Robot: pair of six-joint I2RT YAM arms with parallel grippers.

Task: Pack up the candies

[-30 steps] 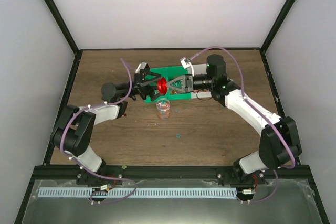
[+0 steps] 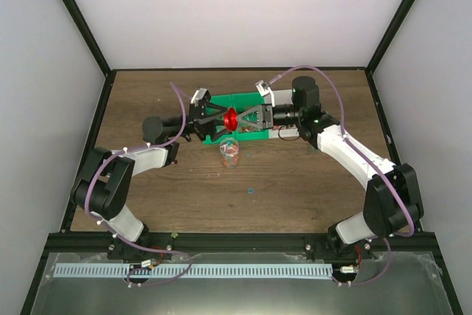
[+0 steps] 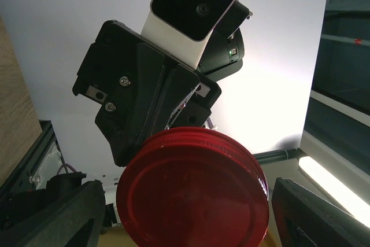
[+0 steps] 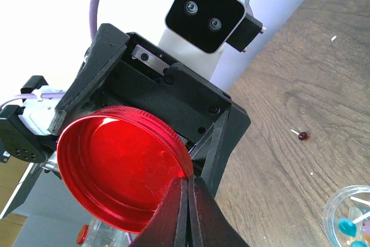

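Observation:
A round red lid is held between the two grippers above the table's middle. The tips of my right gripper are closed on the edge of the lid's rim, and the lid's hollow side faces the right wrist view. Around the lid, my left gripper is open, its fingers standing apart on both sides with gaps. The lid's smooth top fills the lower middle of the left wrist view. Below the grippers stands a clear, lidless jar with candies in it, partly seen in the right wrist view.
A green tray lies behind and under the grippers, partly covered by them. One dark lollipop rests on bare wood. A small blue piece lies toward the table's front, where the surface is mostly clear.
The red lid has shifted slightly right, away from the left gripper, along with the right gripper. Both arms otherwise stand almost the same.

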